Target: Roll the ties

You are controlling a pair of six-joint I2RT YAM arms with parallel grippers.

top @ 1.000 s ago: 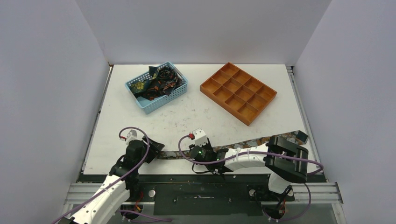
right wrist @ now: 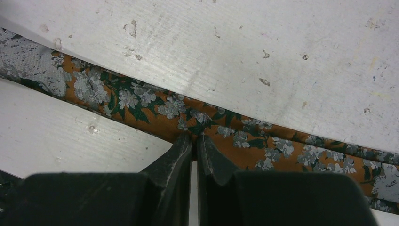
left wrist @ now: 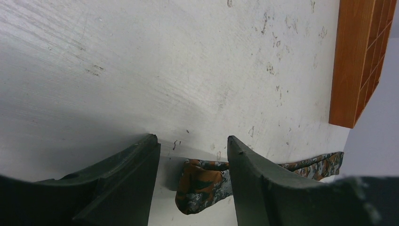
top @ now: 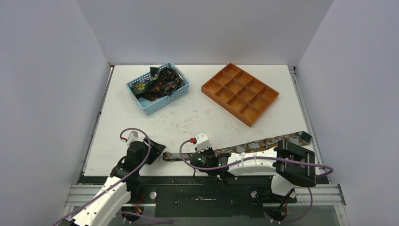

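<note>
A long camouflage-and-floral tie (top: 263, 144) lies stretched across the front of the table, brown with grey flowers in the right wrist view (right wrist: 127, 101). Its left end (left wrist: 200, 188) is folded over and sits between and just beyond the fingertips of my left gripper, which stands part open at the tie's left end. My right gripper is shut on the tie partway along it, its fingertips pinching the fabric.
A blue basket (top: 155, 104) of dark ties stands at the back left. A wooden compartment tray (top: 240, 94) sits at the back right. The table between them and the tie is clear.
My right gripper and arm have shifted slightly to the right, and the tie's left end has moved a little rightward with them. The left arm has barely moved.
</note>
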